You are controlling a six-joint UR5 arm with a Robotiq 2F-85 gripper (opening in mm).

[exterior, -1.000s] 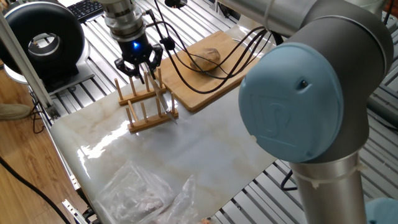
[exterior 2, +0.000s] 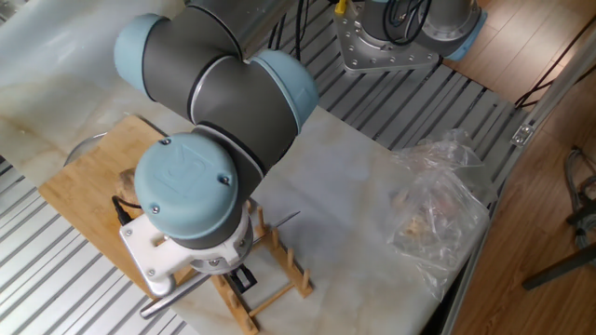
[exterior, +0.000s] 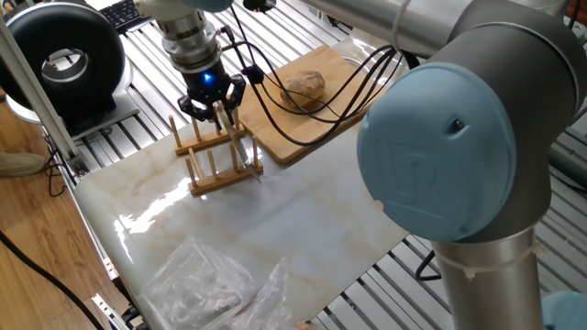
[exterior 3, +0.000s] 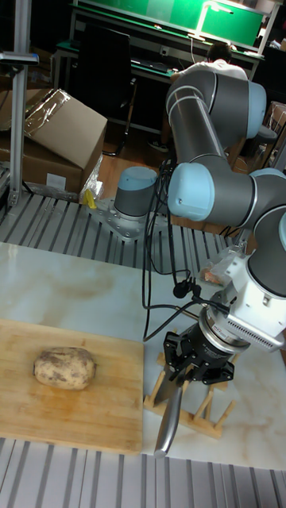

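Observation:
My gripper (exterior: 216, 112) points down over the wooden rack (exterior: 226, 181), with its fingers by the handle of a knife. In exterior view 3 the knife's metal handle (exterior 3: 169, 421) sticks out below the gripper (exterior 3: 191, 381), toward the front edge. The blade (exterior: 249, 165) leans among the rack's pegs, and its tip shows past the rack (exterior 2: 291, 217) in exterior view 2. Whether the fingertips touch the handle is too small to tell. A brown potato (exterior 3: 64, 368) lies on the wooden cutting board (exterior 3: 59, 423), left of the gripper in exterior view 3.
Black cables (exterior: 275, 101) loop from the wrist over the board. A clear plastic bag (exterior 2: 438, 209) lies on the marbled sheet, away from the rack. Bare sheet (exterior: 303, 220) stretches between rack and bag. A black ring-shaped object (exterior: 64, 60) stands beyond the sheet's left.
In exterior view 1 my gripper has shifted slightly to the right and down, closer around the knife handle. The rack, knife blade and potato appear unmoved.

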